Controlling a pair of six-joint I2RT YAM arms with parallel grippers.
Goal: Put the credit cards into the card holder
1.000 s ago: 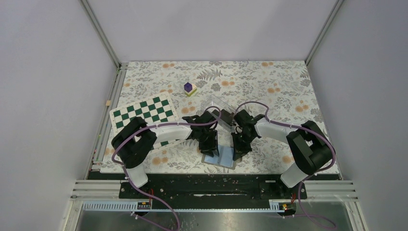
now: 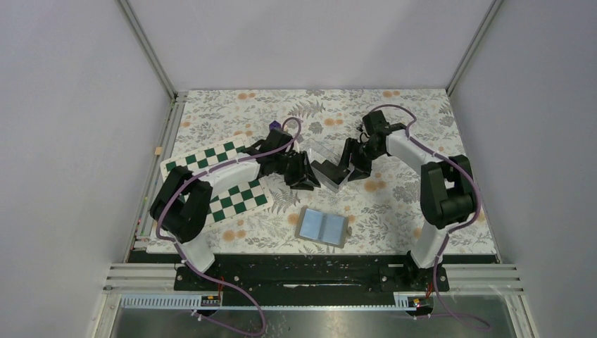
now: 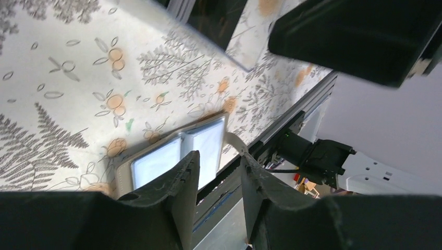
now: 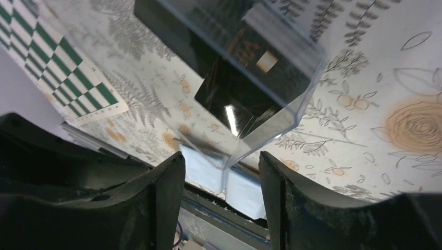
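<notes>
A grey card holder (image 2: pixel 322 227) lies open near the table's front edge, with its two pale blue inner sides facing up. Behind it is a clear plastic box (image 4: pixel 260 143) holding dark cards (image 4: pixel 234 101); how many there are is hard to tell. On the left of the box, my left gripper (image 2: pixel 304 186) stands open above the table, nothing between its fingers. My right gripper is also open and hovers over the box's right side. Seen from the left wrist, the open card holder (image 3: pixel 156 164) sits below and beyond the left fingertips, apart from them.
A green-and-white checkered board (image 2: pixel 211 155) covers the table's left side, partly under the left arm. Behind that arm a small purple block (image 2: pixel 274 125) shows. The back and right of the patterned table are clear.
Both grippers have moved from over the card holder back to the box, uncovering the holder.
</notes>
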